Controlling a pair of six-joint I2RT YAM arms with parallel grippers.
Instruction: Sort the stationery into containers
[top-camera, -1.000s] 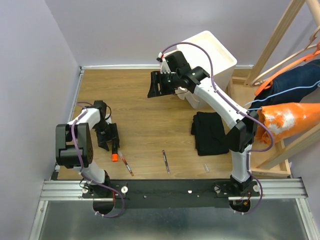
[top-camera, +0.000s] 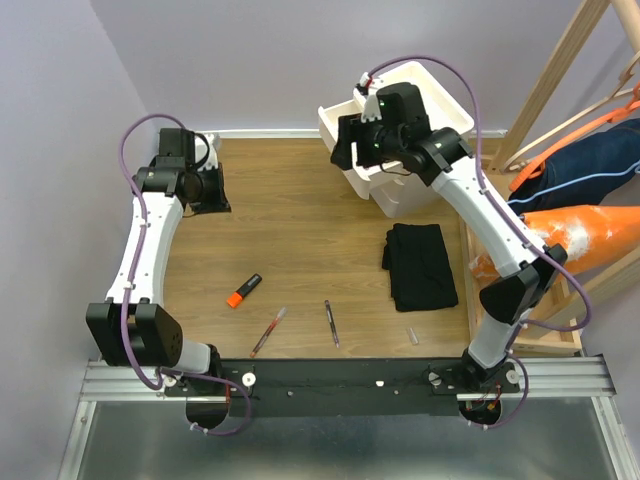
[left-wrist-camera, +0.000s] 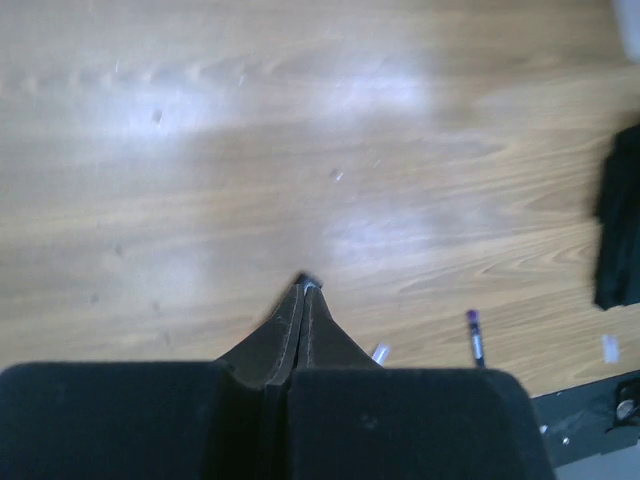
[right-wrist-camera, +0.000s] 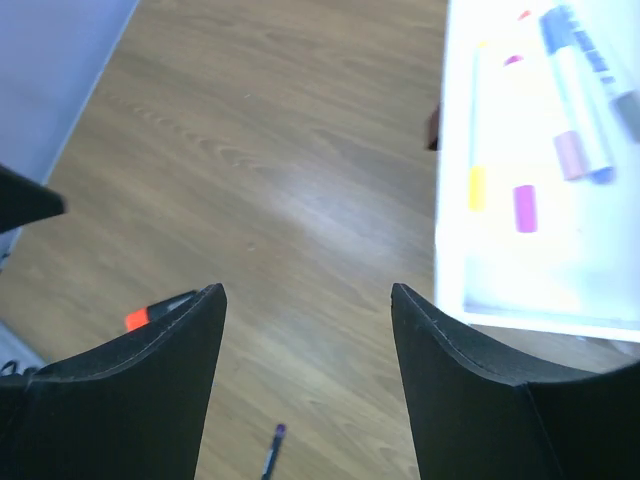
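The black-and-orange marker (top-camera: 244, 291) lies on the table, apart from both grippers. Well behind it and raised, my left gripper (top-camera: 216, 209) is shut with nothing between its fingers; its closed tips hide most of the marker in the left wrist view. A red pen (top-camera: 268, 332) and a dark pen with purple ends (top-camera: 331, 323) rest near the front edge. My right gripper stands open and empty beside a white container (right-wrist-camera: 452, 225), which holds several pens and markers. Whatever else the container holds is cut off by the frame.
At the back right stands a larger white bin (top-camera: 425, 90). A folded black cloth (top-camera: 420, 267) lies on the right of the table, with a small clear piece (top-camera: 412, 336) in front of it. A wooden rack (top-camera: 545, 75) borders the right side. The table's middle is clear.
My left gripper has moved up and back, away from the marker. Its fingers missed the black-and-orange marker as they closed, leaving it on the table. The marker now lies angled, slightly right and back; the red pen has turned. My right gripper moved right and back toward the bins.
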